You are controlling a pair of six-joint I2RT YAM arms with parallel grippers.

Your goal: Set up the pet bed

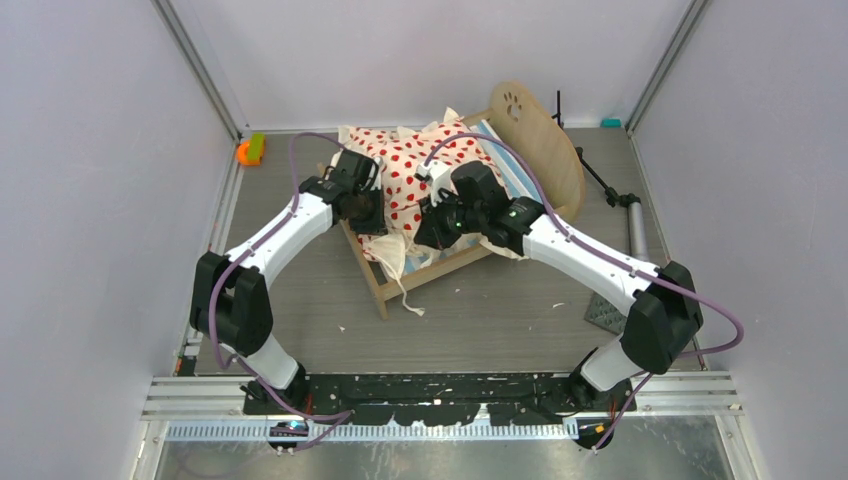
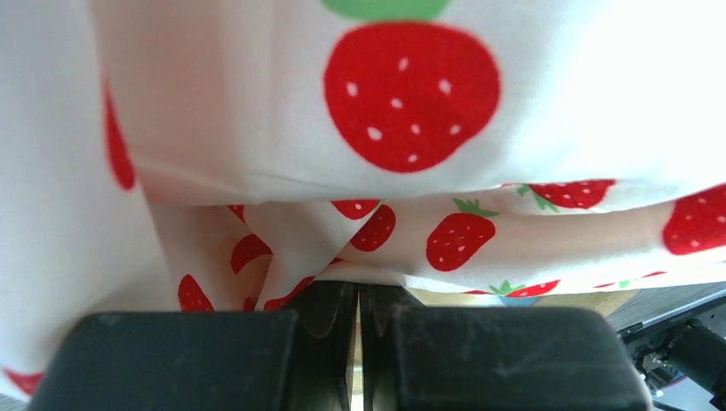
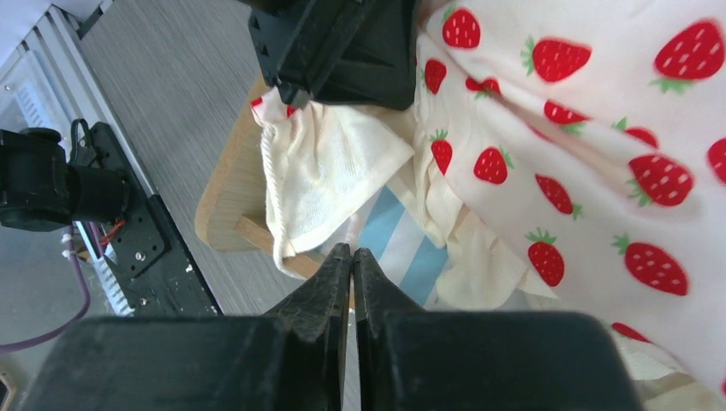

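A cream cloth with red strawberries (image 1: 400, 175) lies bunched over the wooden pet bed (image 1: 455, 263). Part of the blue-and-white striped mattress (image 1: 518, 170) shows under it. My left gripper (image 1: 378, 231) is at the bed's left end; in the left wrist view its fingers (image 2: 318, 295) are shut on the strawberry cloth's lower edge. Over the front rail, my right gripper (image 1: 425, 246) has its fingers (image 3: 335, 278) close together, a narrow gap between them. Whether the thin cord just beyond those tips lies between them, I cannot tell. A white flap (image 3: 334, 171) of cloth hangs over the rail.
The rounded headboard (image 1: 530, 130) with a paw cut-out stands at the far right. Behind it lies a black-and-grey stand (image 1: 628, 200). An orange and yellow-green item (image 1: 250, 150) sits at back left. Bare floor (image 1: 480, 325) lies in front.
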